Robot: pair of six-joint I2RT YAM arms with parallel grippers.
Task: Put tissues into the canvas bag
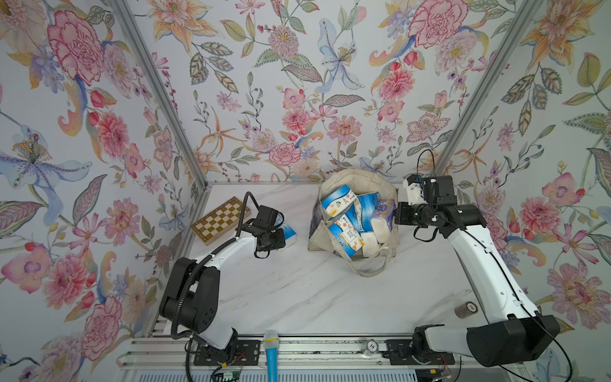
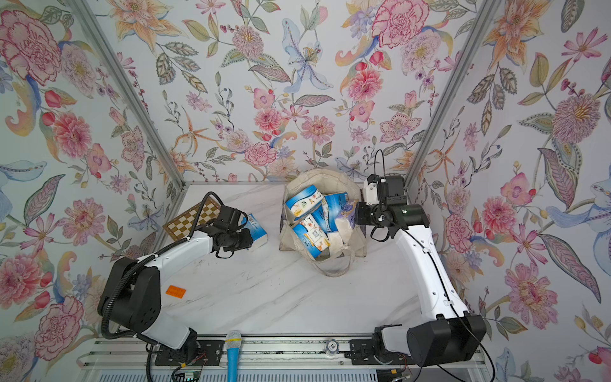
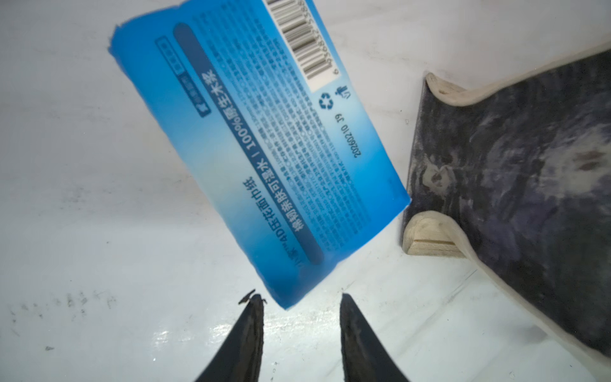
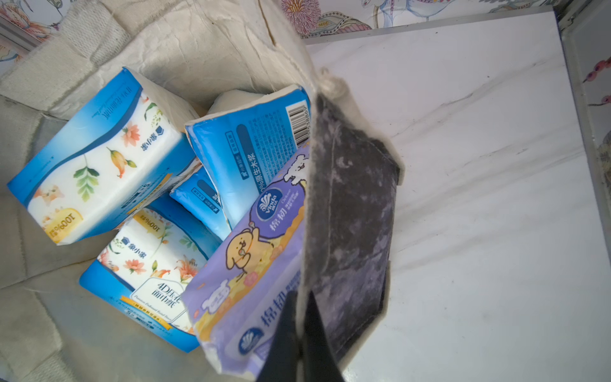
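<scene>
A blue tissue pack [image 3: 267, 146] lies on the table left of the canvas bag, with my left gripper beside it, fingers apart and nothing between them. From above, the pack [image 2: 256, 228] is partly hidden by that gripper [image 1: 277, 240]. The canvas bag [image 1: 375, 261] holds several packs, blue-and-white ones [image 4: 101, 146] and a purple one [image 4: 248, 254]. My right gripper is shut at the bag's right side, with the bag's rim between its fingers.
A checkered board [image 1: 216, 219] lies at the back left, an orange piece [image 2: 175, 291] near the left arm, a small cylinder [image 1: 466, 310] at the front right. The front middle of the table [image 1: 312, 299] is clear.
</scene>
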